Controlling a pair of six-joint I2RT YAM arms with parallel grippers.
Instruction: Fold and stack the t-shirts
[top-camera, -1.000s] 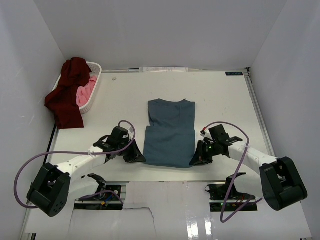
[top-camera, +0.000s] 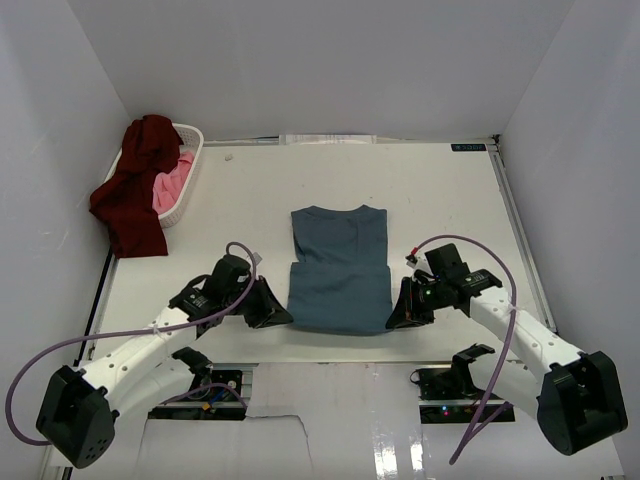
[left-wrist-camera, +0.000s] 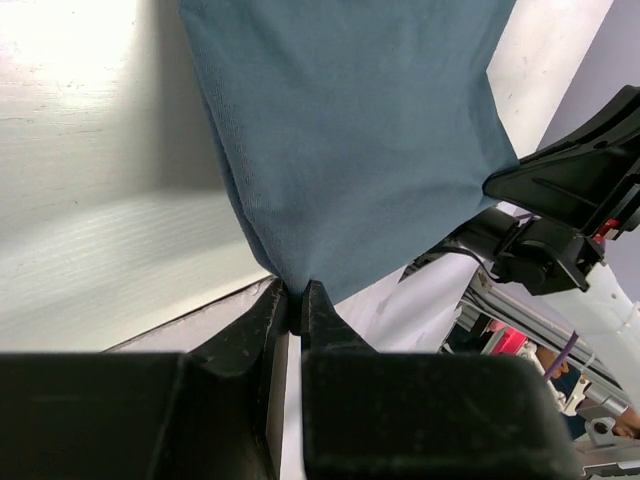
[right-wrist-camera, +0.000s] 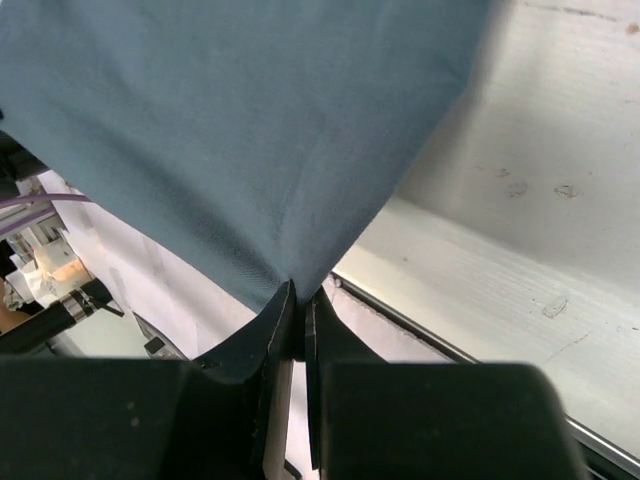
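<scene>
The blue-grey t-shirt (top-camera: 340, 290) lies in a narrow folded strip at the middle of the table, its far part flat and its near edge raised near the table's front. At its near left corner my left gripper (top-camera: 289, 319) is shut on the cloth; the left wrist view shows the corner pinched between the fingertips. My right gripper (top-camera: 391, 324) is shut on the near right corner, and in the right wrist view the shirt (right-wrist-camera: 240, 130) runs up and away from the fingers. Between the two grippers the cloth hangs fairly smooth.
A white basket (top-camera: 187, 193) at the far left holds a pink cloth (top-camera: 173, 184) and a dark red cloth (top-camera: 138, 200) draped over its side. Bare white table (top-camera: 450, 200) lies around the shirt. The table's front edge is close to both grippers.
The shirt's far end has shifted slightly towards me and left. My right gripper moved a little to the right, still with its corner.
</scene>
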